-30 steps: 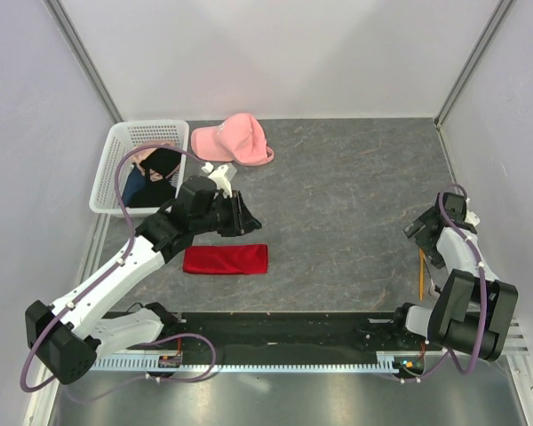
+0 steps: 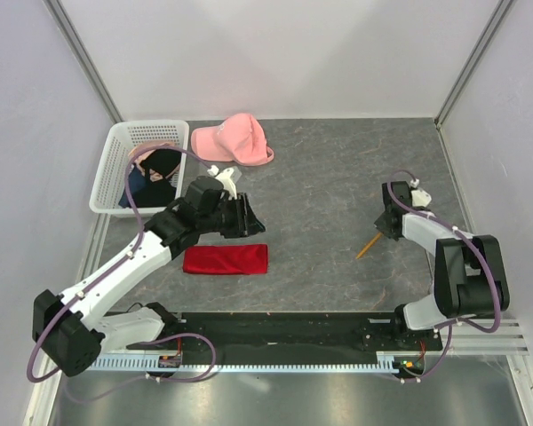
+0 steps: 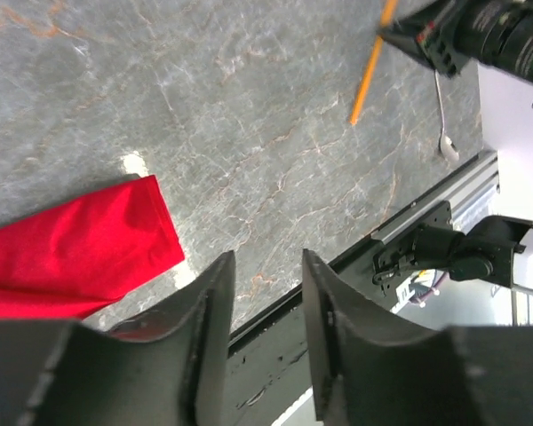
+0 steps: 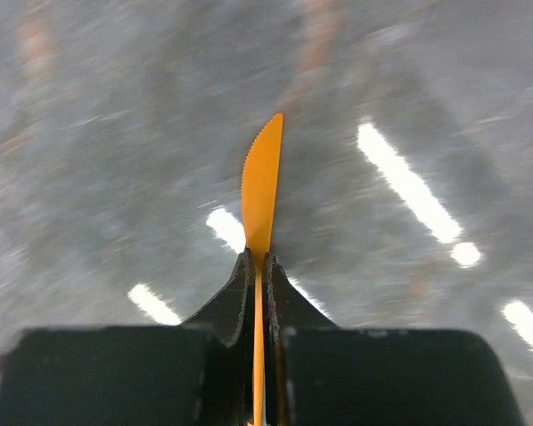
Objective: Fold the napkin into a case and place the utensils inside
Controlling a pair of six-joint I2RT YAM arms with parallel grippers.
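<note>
The folded red napkin (image 2: 225, 259) lies at front left of the table. My left gripper (image 2: 247, 222) hovers behind it, its fingers parted with nothing between them in the left wrist view. My right gripper is shut on an orange plastic knife (image 4: 259, 177), held by its middle, blade pointing away in the right wrist view; in the top view the knife slants down-left from the gripper. A metal spoon (image 3: 447, 142) lies near the right edge in the left wrist view.
A white basket (image 2: 107, 177) of dark cloths and a pink cap (image 2: 238, 140) sit at the back left. The middle of the table (image 2: 315, 204) is clear, and the right wall is close to the right arm.
My right gripper has moved left from the right edge, carrying the orange knife, which has turned from upright in the top view to slanting. The left gripper has barely moved.
</note>
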